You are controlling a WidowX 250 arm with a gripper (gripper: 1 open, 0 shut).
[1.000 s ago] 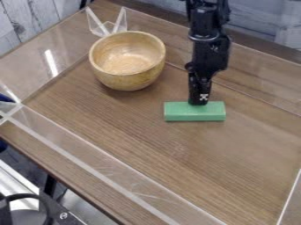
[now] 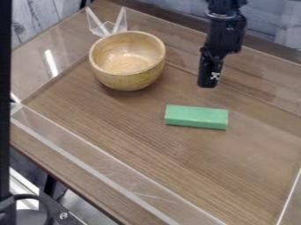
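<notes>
The black gripper (image 2: pixel 209 77) hangs from the arm at the upper middle, over the wooden tray floor, above and apart from a green block (image 2: pixel 196 117) that lies flat below it. Whether its fingers are apart or closed is too small to tell. A tan bowl (image 2: pixel 127 60) stands to the left of the gripper.
A clear plastic V-shaped piece (image 2: pixel 106 22) sits at the back left behind the bowl. The tray floor (image 2: pixel 141 167) is clear in the front and to the right. The tray's back wall runs along the top edge.
The gripper has lifted up and back, away from the green block, which now lies uncovered and tilted slightly from its earlier angle.
</notes>
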